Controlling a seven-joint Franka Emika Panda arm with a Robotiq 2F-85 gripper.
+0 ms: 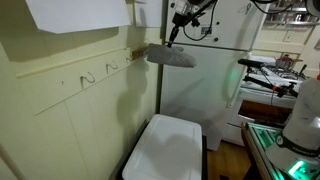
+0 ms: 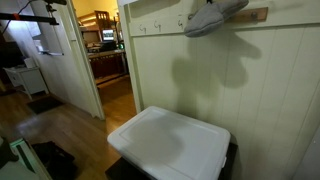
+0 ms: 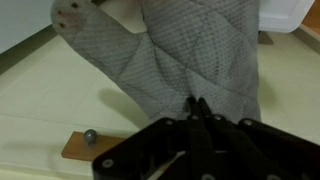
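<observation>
A grey quilted oven mitt (image 1: 172, 56) hangs in the air beside the wall, with my gripper (image 1: 171, 43) at its upper edge. In the wrist view the mitt (image 3: 190, 55) spreads out from the tips of my black fingers, its thumb toward the upper left. My gripper looks shut on the fabric, though the cloth partly covers the pinch. Exterior view 2 shows the mitt (image 2: 213, 18) in front of the wall's wooden hook rail (image 2: 247, 16); the gripper is out of that picture.
Metal hooks (image 1: 111, 66) line the cream wall. The wrist view shows a round knob (image 3: 90, 136) on a wooden strip close to the mitt. Below stands a white-lidded bin (image 1: 166, 150), its top bare. A white fridge (image 1: 205, 80) is behind the arm.
</observation>
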